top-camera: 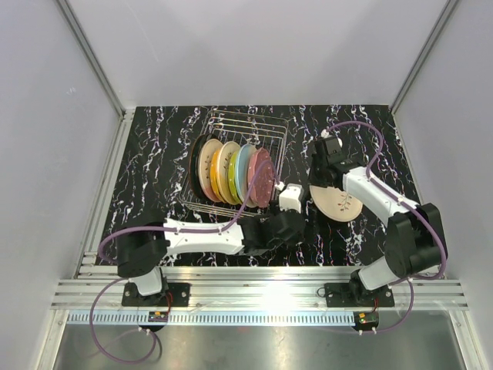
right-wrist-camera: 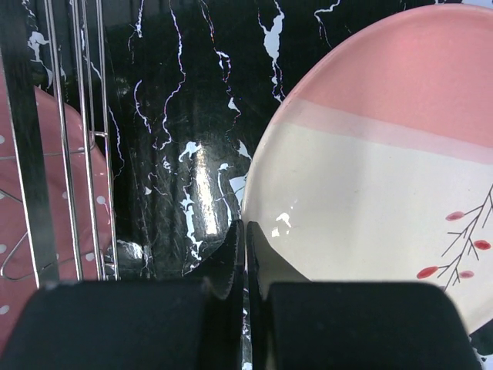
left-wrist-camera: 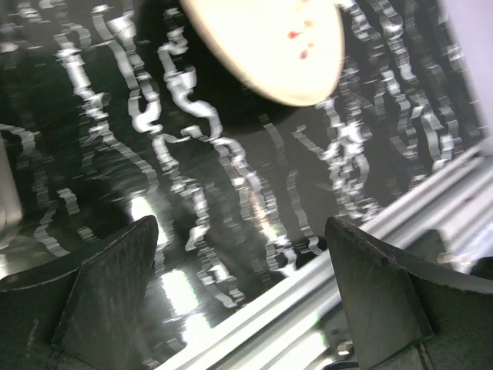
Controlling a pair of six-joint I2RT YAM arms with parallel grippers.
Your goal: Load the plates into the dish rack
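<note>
The loose plate [top-camera: 336, 205], cream with a pink band and leaf pattern, lies on the marble right of the rack. My right gripper is shut at that plate's left rim; whether the rim is between the fingertips is unclear. My left gripper hangs below the rack's front right over bare marble, its fingers apart with nothing between them; the plate [left-wrist-camera: 273, 62] is above it in the left wrist view. The dish rack [top-camera: 245, 117] holds several upright plates, black, cream, yellow, green, blue and pink.
Bare marble lies left of the rack [top-camera: 150, 154]. The metal rail [top-camera: 231, 274] runs along the front edge, under my left arm. White walls border the surface at back and sides.
</note>
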